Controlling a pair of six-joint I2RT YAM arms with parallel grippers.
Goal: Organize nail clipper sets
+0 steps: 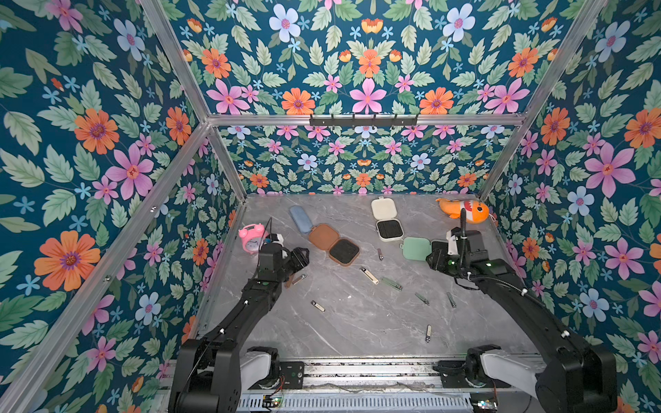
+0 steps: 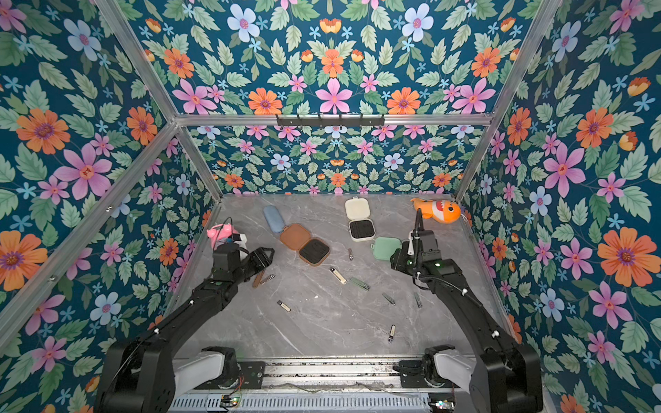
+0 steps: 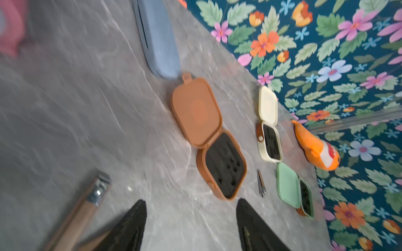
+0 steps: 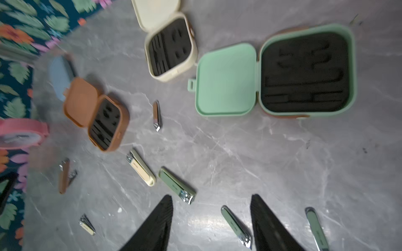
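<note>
An open brown case point(image 3: 224, 165) with an empty dark insert lies left of centre. Behind the middle stands an open cream case point(image 4: 170, 46), and to its right an open green case point(image 4: 305, 69); both inserts look empty. Loose on the table are a cream clipper point(image 4: 141, 168), a large green clipper point(image 4: 177, 185), two smaller green tools point(image 4: 236, 226), a small brown tool point(image 4: 156, 115) and a brown clipper point(image 3: 79, 213). My left gripper is part open near the brown clipper, empty. Over the table near the green case, my right gripper hangs part open, nothing between its fingers.
A blue case point(image 3: 158, 37) touches the brown case's lid end. A pink alarm clock point(image 1: 253, 237) stands at the left, an orange shark toy point(image 1: 462, 210) at the back right. Another small tool point(image 1: 428, 334) lies near the front; the front middle is mostly clear.
</note>
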